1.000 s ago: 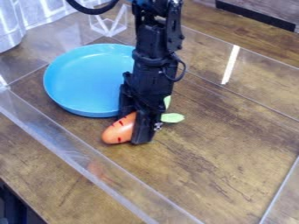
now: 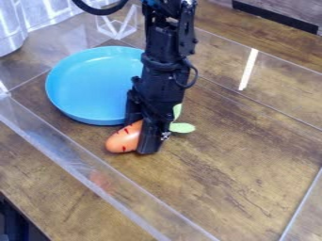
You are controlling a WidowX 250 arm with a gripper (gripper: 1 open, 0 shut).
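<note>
An orange toy carrot [image 2: 122,140] with green leaves [image 2: 179,127] lies on the wooden table just in front of a blue plate [image 2: 78,85]. My black gripper [image 2: 146,141] is down over the middle of the carrot, between its orange tip and the leaves. The fingertips are dark and overlap, so I cannot tell whether they are closed on it.
The wooden table [image 2: 239,160] is clear to the right. Clear edging strips run along the lower left and far right. A white object [image 2: 10,21] sits at the top left corner.
My gripper has shifted slightly over the carrot, and the carrot's orange tip has moved a little. The plate has stayed in place.
</note>
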